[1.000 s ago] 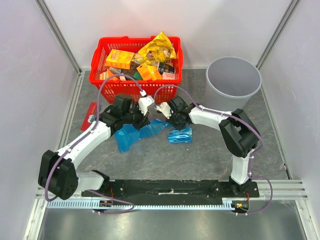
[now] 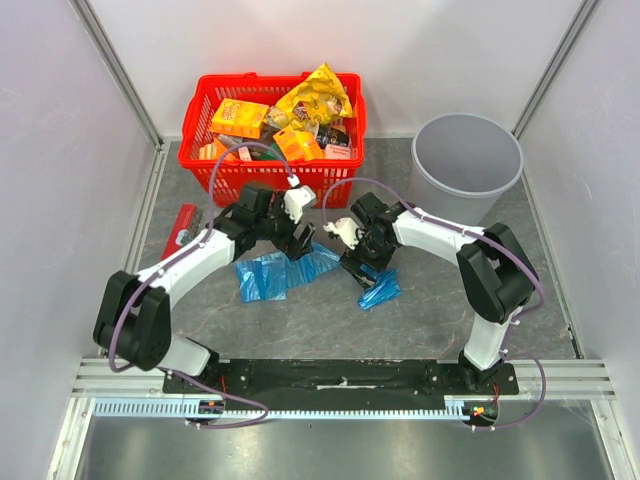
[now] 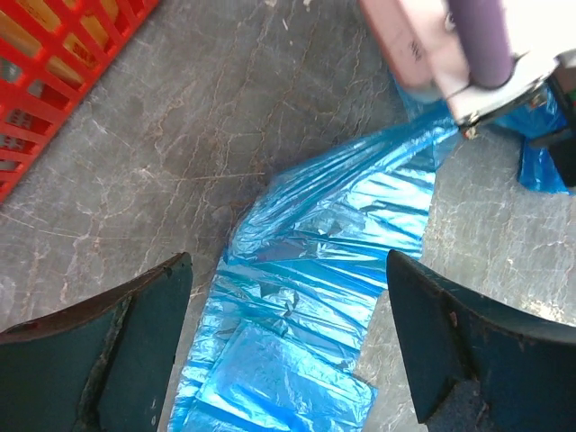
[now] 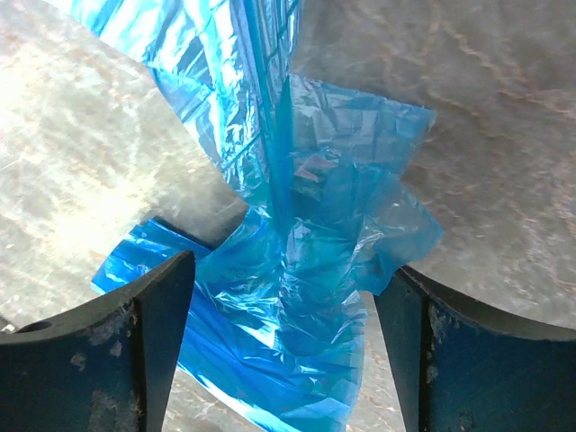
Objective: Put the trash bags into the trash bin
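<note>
In the top view, thin blue trash-bag plastic (image 2: 262,277) lies on the grey floor, and a narrower blue bunch (image 2: 380,289) sits to its right. Whether the two are joined cannot be told. My left gripper (image 2: 298,245) is over the left stretch; the left wrist view shows its fingers wide apart with flat plastic (image 3: 297,306) beneath and nothing gripped. Around the right bunch is my right gripper (image 2: 364,274). Its fingers stand apart in the right wrist view, with crumpled plastic (image 4: 315,261) across the space between them. The grey trash bin (image 2: 440,200) stands at the back right.
Behind the left gripper is a red basket (image 2: 260,178) filled with packaged goods, close to both wrists. A red object (image 2: 181,229) lies at the left wall. Both grippers are close together at the middle. Front and right floor areas are clear.
The left gripper has shifted slightly right. The right gripper has moved right and slightly forward, and the right-hand plastic has gone from flat and broad to narrow and bunched.
</note>
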